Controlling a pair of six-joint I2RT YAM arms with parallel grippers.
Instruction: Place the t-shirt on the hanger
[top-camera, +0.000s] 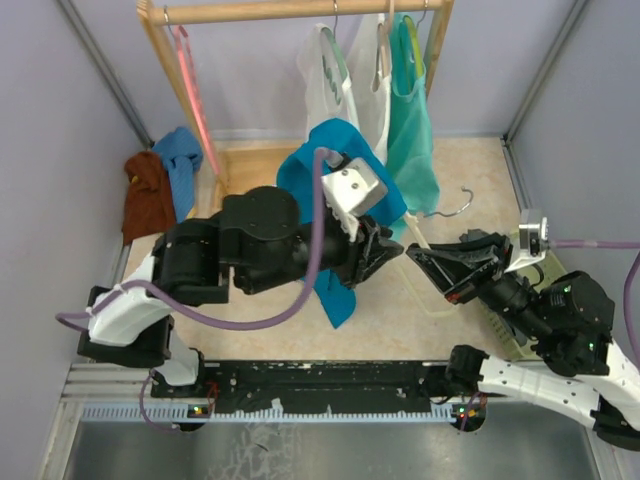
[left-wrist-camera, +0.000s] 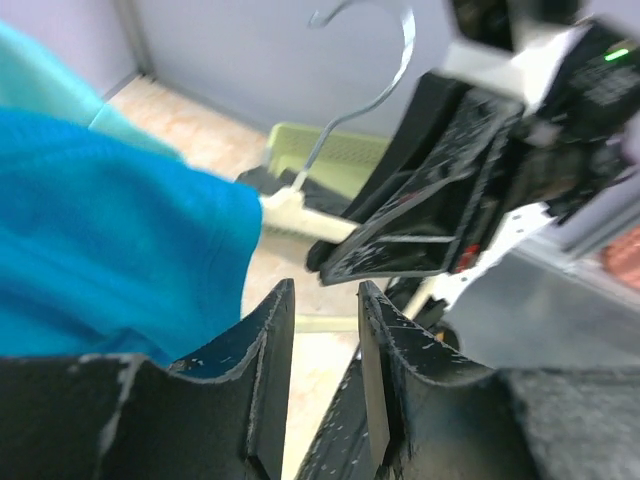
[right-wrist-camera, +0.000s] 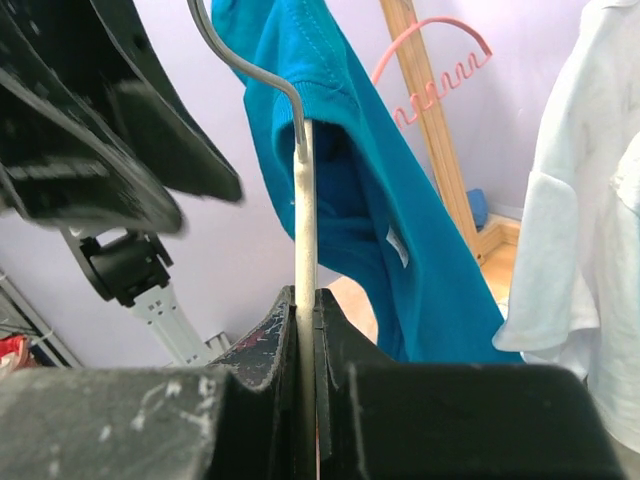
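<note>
A blue t-shirt (top-camera: 335, 155) hangs partly under my left arm in the top view. Its edge (left-wrist-camera: 215, 230) covers one shoulder of the cream hanger, whose bare neck (left-wrist-camera: 285, 208) and metal hook (left-wrist-camera: 390, 85) stick out beside the cloth. On the hanger's other shoulder (right-wrist-camera: 305, 210), my right gripper is shut. The left gripper is open near the shirt's edge, with floor and part of the hanger showing through the gap behind it. How far the hanger reaches inside the shirt is hidden.
A wooden rack (top-camera: 290, 12) at the back carries white garments (top-camera: 325, 85), a teal one (top-camera: 410, 130) and a pink hanger (top-camera: 195, 95). Brown cloth (top-camera: 150, 195) and blue cloth (top-camera: 180, 165) lie at left. A green basket (top-camera: 515, 345) stands at right.
</note>
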